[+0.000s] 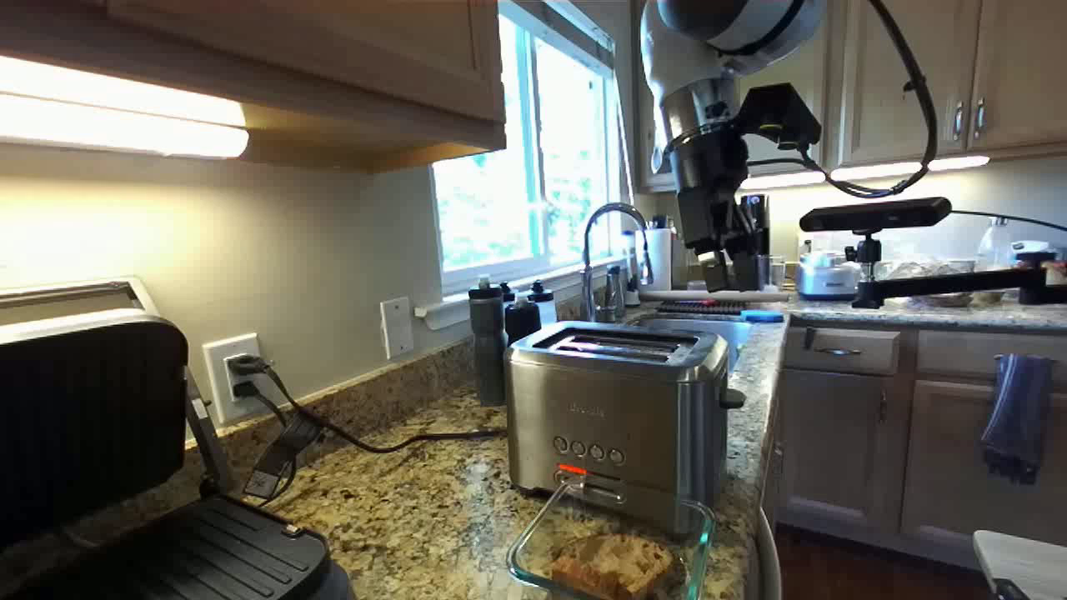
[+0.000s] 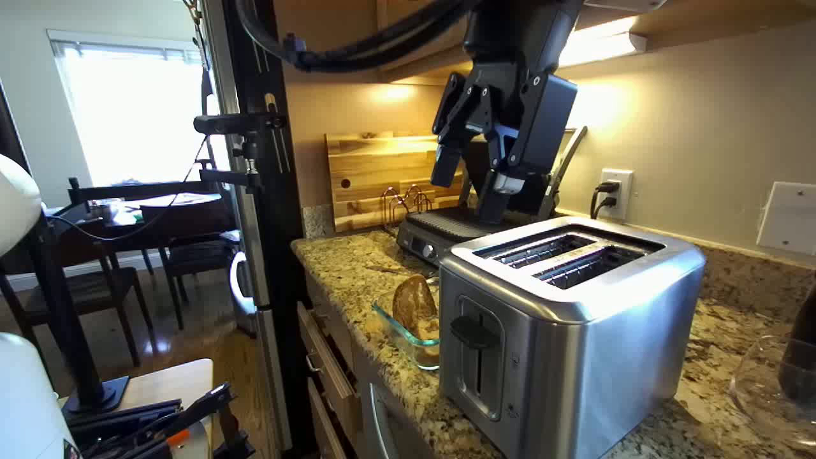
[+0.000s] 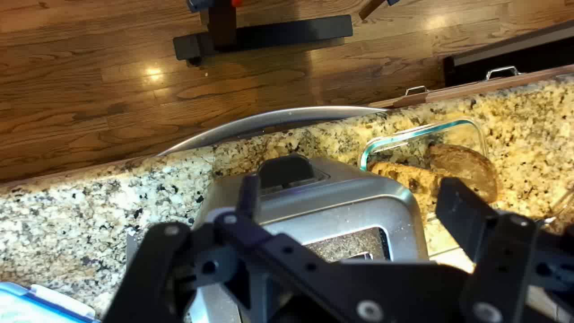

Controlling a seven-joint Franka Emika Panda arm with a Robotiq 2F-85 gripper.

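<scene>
Above the stainless steel toaster hangs my gripper, pointing down, its fingers apart and nothing between them. In the wrist view the two fingertips frame the lever end of the toaster. The black lever sits high in its slot, and no bread stands out of the toaster's top slots. Beside the toaster, a clear glass dish holds brown bread. Two bread pieces show from above, one slice leaning at the dish's end and another piece nearer the toaster.
An opened contact grill stands on the counter past the dish. Bottles and the sink faucet lie on the toaster's other side. A power cord runs along the wall side. The counter's front edge is close to the dish.
</scene>
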